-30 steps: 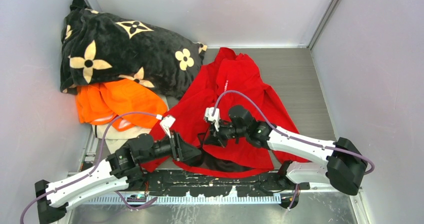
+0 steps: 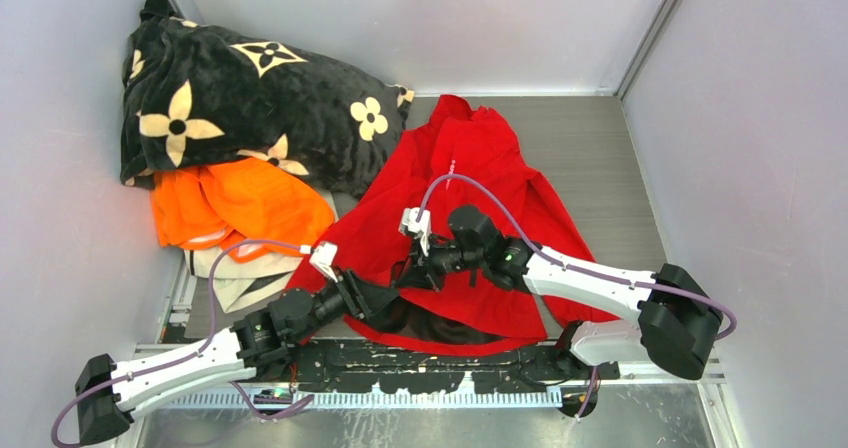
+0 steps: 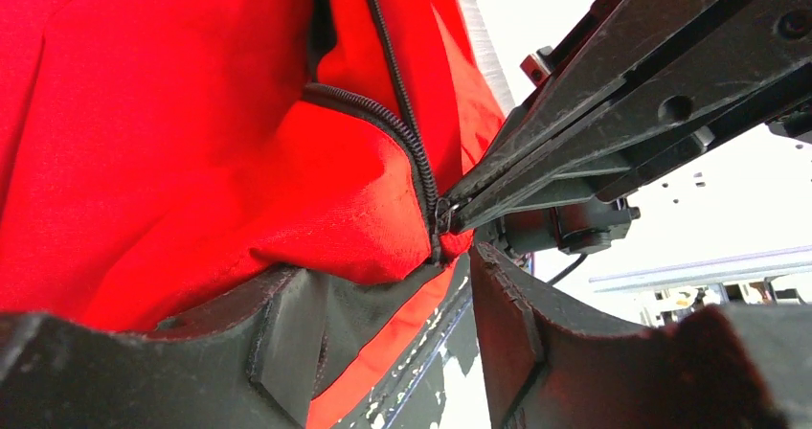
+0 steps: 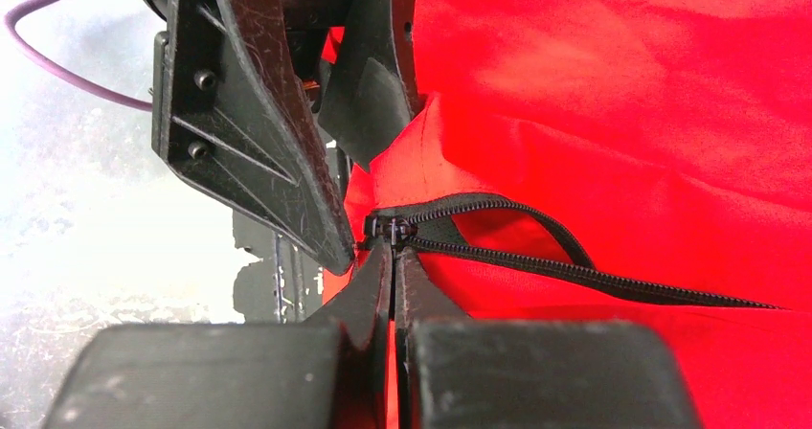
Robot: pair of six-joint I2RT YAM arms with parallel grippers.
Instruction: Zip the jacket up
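The red jacket (image 2: 460, 148) lies spread on the floor, its lower front under both grippers. The zipper slider (image 3: 443, 216) sits where the two black tapes (image 4: 594, 281) meet near the hem. My right gripper is shut on the slider, seen close in both wrist views. My left gripper is part open below the slider, with red cloth and black tape between and behind its fingers; from the frames it does not appear closed on them.
A dark patterned blanket (image 2: 250, 108) and an orange garment (image 2: 235, 203) on pale cloth fill the left. Bare grey floor (image 2: 590, 158) is at the right; pale walls enclose the area.
Over the last second my right gripper moved slightly left, toward my left gripper. The left arm shifted a little, its gripper coming nearer the right one.
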